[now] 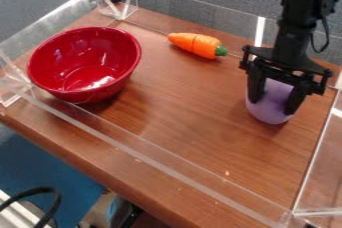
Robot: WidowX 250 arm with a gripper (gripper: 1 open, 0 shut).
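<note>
My black gripper [279, 84] hangs at the right of the table with its fingers down around a purple rounded object [271, 110], which rests on or just at the wooden surface. The fingertips overlap the object; whether they press on it is hard to tell. A red bowl [83, 64] stands at the left, and an orange toy carrot [195, 43] with a green top lies at the back middle.
Clear low walls [249, 24] border the wooden table [174, 142]. The middle and front of the table are free. A black cable [43, 198] shows at the lower left, off the table.
</note>
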